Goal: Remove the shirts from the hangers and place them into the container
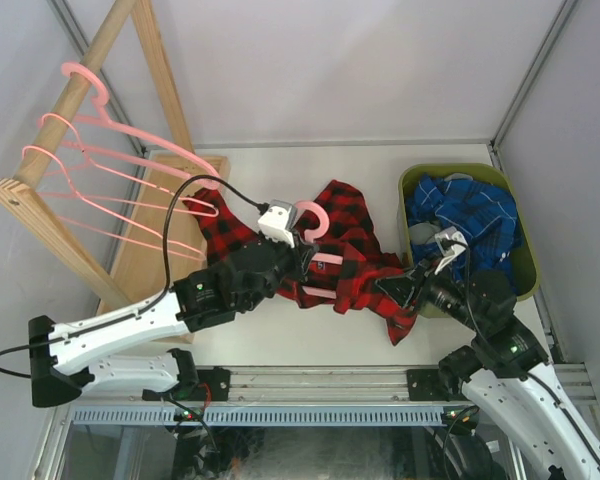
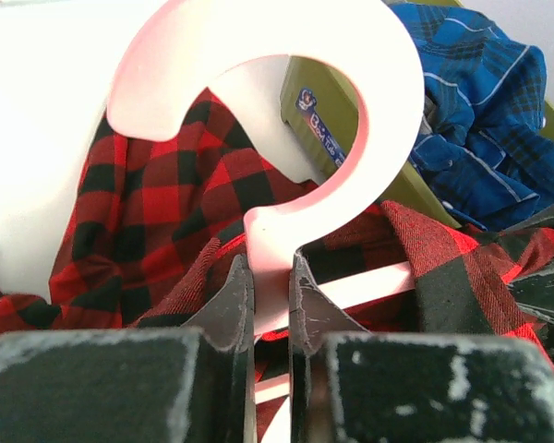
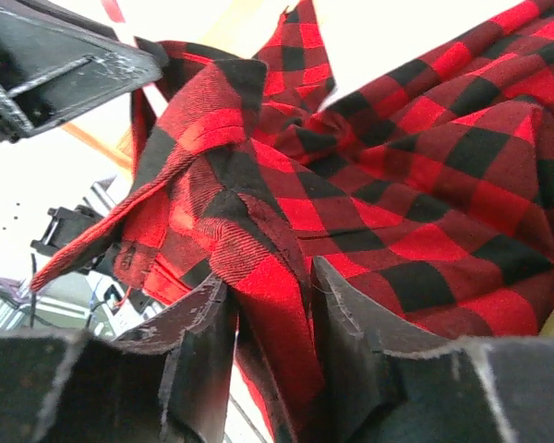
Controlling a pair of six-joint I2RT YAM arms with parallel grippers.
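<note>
A red-and-black checked shirt lies crumpled in the middle of the table. The pink hanger is partly inside it, its hook standing clear and two stretches of its bars showing. My left gripper is shut on the hanger just below the hook. In the right wrist view a fold of the shirt runs between the fingers of my right gripper. Those fingers stand part open, with a gap beside the cloth. The hanger's far end under the fabric is hidden.
At the left a wooden rack carries several pink hangers, close to the left arm. A green bin with a blue checked shirt stands at the right, behind the right arm. Bare table shows in front.
</note>
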